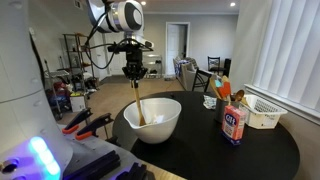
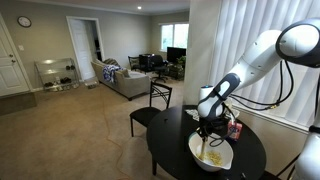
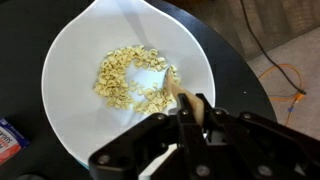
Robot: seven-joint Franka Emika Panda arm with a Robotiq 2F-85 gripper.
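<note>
In exterior view 1, my gripper (image 1: 135,78) is above the left side of a white bowl (image 1: 165,125), shut on the handle of a wooden utensil (image 1: 138,101). The utensil slants down into the bowl, its lower end by the near left wall. Seen from the wrist, pale oat-like pieces (image 3: 117,75) lie in a curved band around a bare patch of the bowl's bottom. The handle (image 3: 192,100) runs from between my fingers toward them. Exterior view 2 also shows the pieces (image 2: 212,157) inside the bowl; the gripper is small there.
Right of the bowl stands a red and blue container (image 1: 233,122). Behind it are a dark holder with utensils (image 1: 223,100) and a white basket (image 1: 262,113). Black table (image 1: 195,150) is bare between bowl and container. A cable (image 3: 262,45) runs past the bowl.
</note>
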